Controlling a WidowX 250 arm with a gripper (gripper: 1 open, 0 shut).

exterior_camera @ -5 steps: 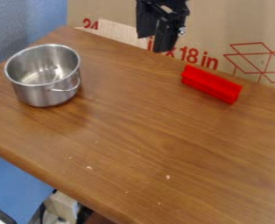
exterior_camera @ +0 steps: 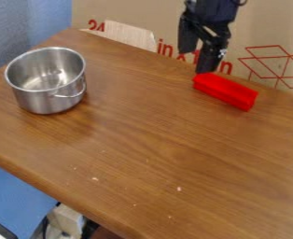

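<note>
My dark gripper (exterior_camera: 202,58) hangs at the top centre of the camera view, above and just behind the left end of a red block (exterior_camera: 224,91), which lies on the wooden table. Whether its fingers are open or shut is hard to make out. A steel pot (exterior_camera: 47,79) stands at the left of the table.
The wooden table (exterior_camera: 161,159) is clear across its middle and front. A cardboard sheet (exterior_camera: 273,37) with red printing stands along the back. A blue surface (exterior_camera: 12,187) lies beyond the table's left edge.
My gripper has moved right and down, closer to the red block. The block and the pot have not moved.
</note>
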